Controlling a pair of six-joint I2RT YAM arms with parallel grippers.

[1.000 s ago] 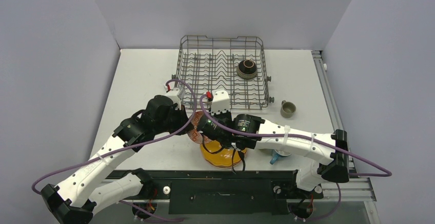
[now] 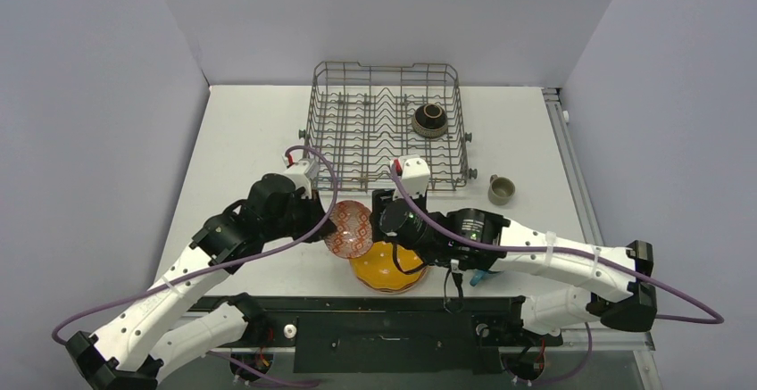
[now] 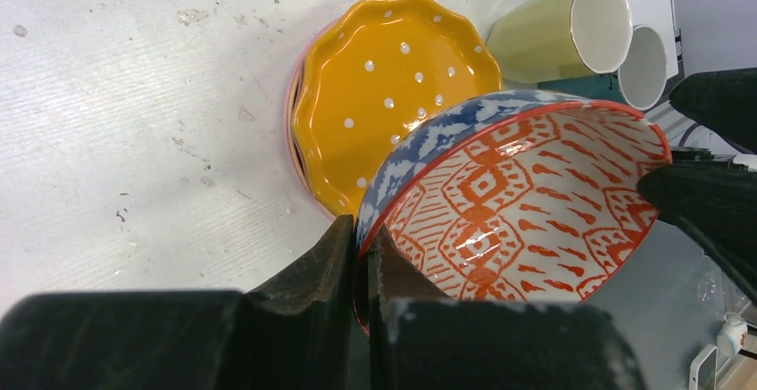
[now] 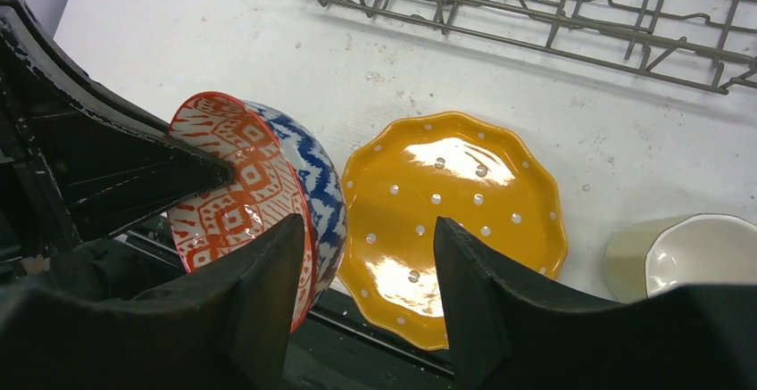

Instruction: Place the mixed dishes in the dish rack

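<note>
A bowl with a red-patterned inside (image 3: 527, 203) and a blue-and-white outside (image 4: 312, 176) hangs tilted on its side above the counter. My left gripper is shut on its rim. To the right of the bowl, my right gripper stands open with nothing between its fingers; one fingertip overlaps the bowl's edge in the right wrist view. Below lies a scalloped yellow plate with white dots (image 4: 446, 220), stacked on other dishes. Behind is the wire dish rack (image 2: 357, 145), with a dark bowl (image 2: 429, 128) at its right side.
A pale green mug (image 3: 562, 29) and a white-mouthed teal cup (image 3: 644, 67) stand beside the plate stack. Farther right is a grey-green cup (image 2: 501, 191). The counter left of the rack (image 2: 241, 131) is bare.
My right gripper has moved right, away from the bowl, and more of the bowl now shows in the top view. The left arm has stayed nearly still with the bowl.
</note>
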